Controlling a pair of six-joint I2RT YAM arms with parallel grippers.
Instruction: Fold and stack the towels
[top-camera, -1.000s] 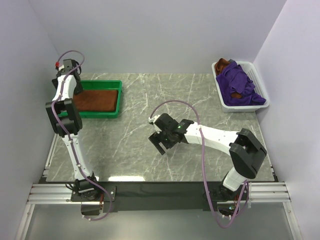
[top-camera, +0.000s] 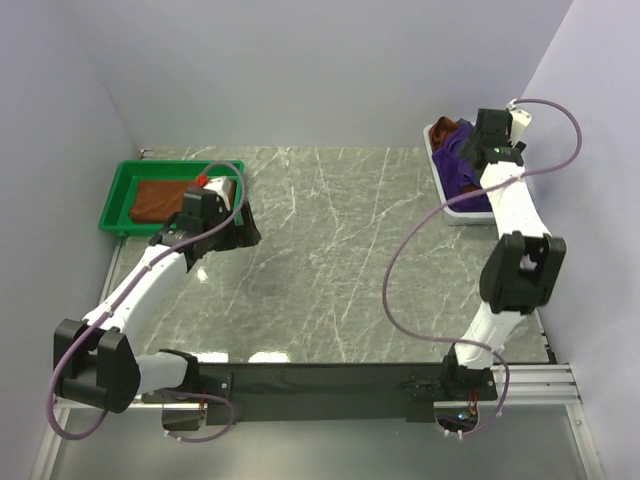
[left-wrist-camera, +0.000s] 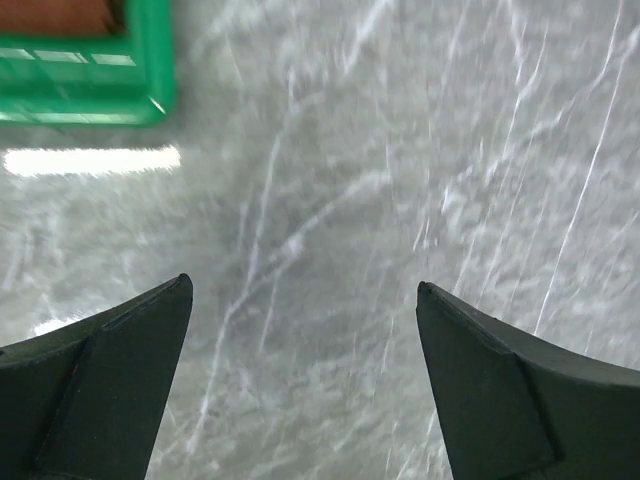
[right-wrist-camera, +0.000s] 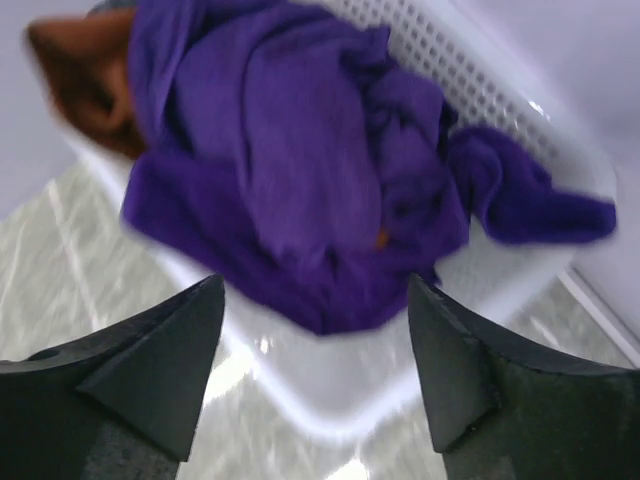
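A brown towel (top-camera: 155, 200) lies flat in the green tray (top-camera: 122, 210) at the back left. Purple towels (top-camera: 455, 165), with a brown towel (top-camera: 444, 130) beside them, lie crumpled in the white basket (top-camera: 468, 218) at the back right. My left gripper (top-camera: 240, 228) is open over bare table just right of and below the green tray. My right gripper (top-camera: 492, 150) is over the basket; in the right wrist view its fingers stand apart above the purple towels (right-wrist-camera: 300, 150), with nothing seen held between them.
The middle and front of the marble table (top-camera: 330, 270) are clear. Walls stand close behind and at both sides, the right one beside the basket.
My left arm has swung from the far-left back of the green tray toward the right and front. My right arm has moved from the table's middle up to over the basket.
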